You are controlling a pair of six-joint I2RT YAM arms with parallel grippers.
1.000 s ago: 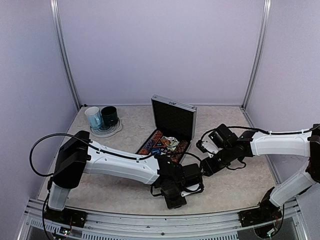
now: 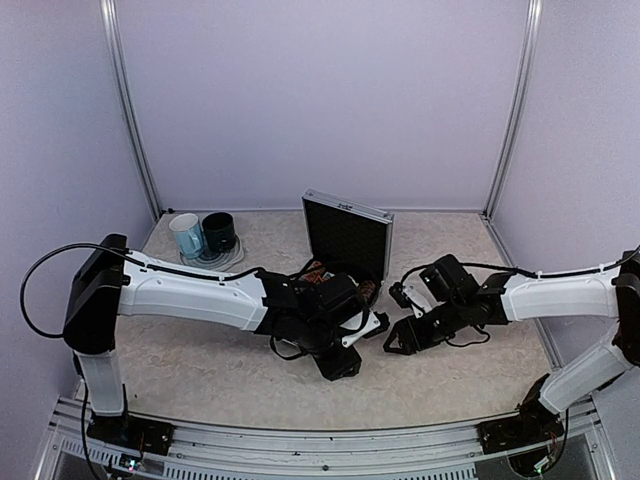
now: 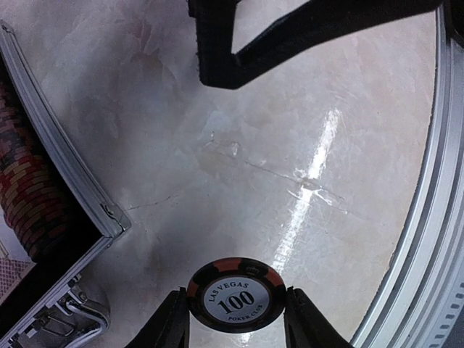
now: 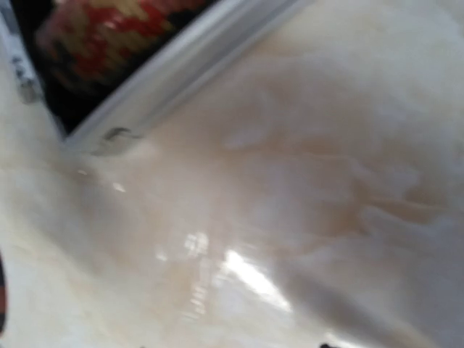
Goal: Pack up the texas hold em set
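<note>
A poker chip (image 3: pixel 236 295), black and orange with a white "100" face, is held by its edges in my left gripper, which is shut on it above the table. The aluminium case (image 2: pixel 347 235) stands with its lid up behind my left gripper (image 2: pixel 340 364). Red and black chips (image 3: pixel 32 188) lie in a row inside the case, and the left arm hides much of its inside from above. To the right of the left gripper, my right gripper (image 2: pixel 400 341) hangs low, its fingertips barely showing, wide apart, at the bottom of the right wrist view.
A light blue mug (image 2: pixel 186 235) and a black mug (image 2: pixel 219 232) stand on a saucer (image 2: pixel 225 262) at the back left. Bare tabletop (image 2: pixel 440 385) lies in front of both grippers. The case's front corner (image 4: pixel 109 138) is close to the right gripper.
My left arm has moved back and to the left, now covering more of the case's inside. The right gripper has shifted slightly left.
</note>
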